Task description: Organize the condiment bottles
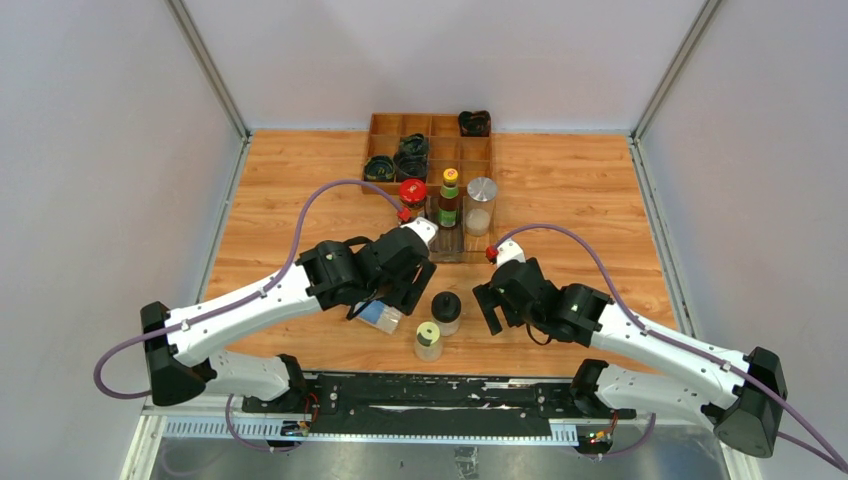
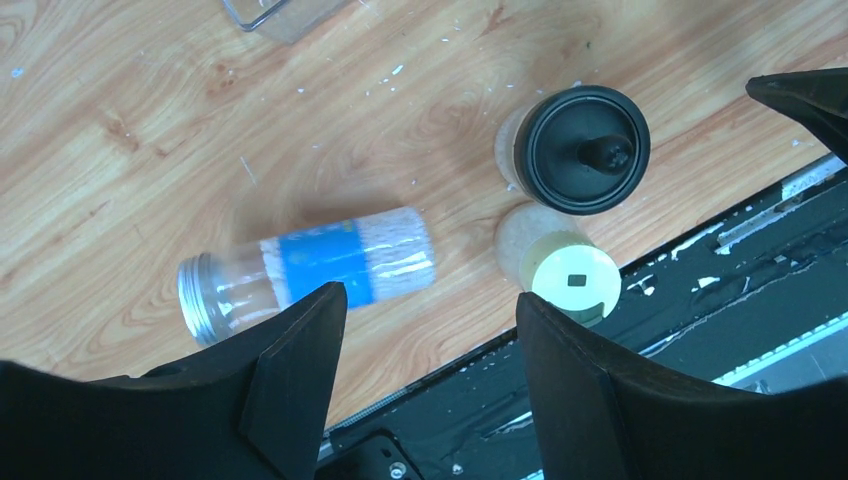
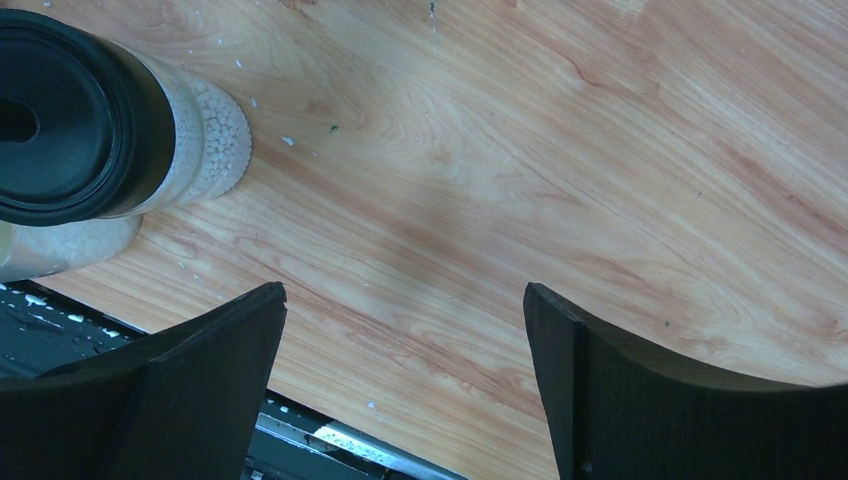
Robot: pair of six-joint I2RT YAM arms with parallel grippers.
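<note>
My left gripper (image 1: pixel 410 285) hangs over a bottle (image 2: pixel 330 260) with a blue label and metal lid, lying on its side; whether anything is between its fingertips I cannot tell. Beside it stand a black-lidded jar (image 1: pixel 446 308) and a pale-lidded jar (image 1: pixel 428 343). My right gripper (image 1: pixel 488 305) is open and empty, right of the black-lidded jar. At the back, a clear organizer (image 1: pixel 448 250) holds a red-lidded jar (image 1: pixel 413 190), a sauce bottle (image 1: pixel 449 205) and a silver-lidded shaker (image 1: pixel 481 200).
A wooden compartment rack (image 1: pixel 445 125) with dark cups (image 1: pixel 380 168) stands behind the organizer. The wooden table (image 1: pixel 580 200) is clear to either side; a black rail (image 1: pixel 440 390) runs along the front edge.
</note>
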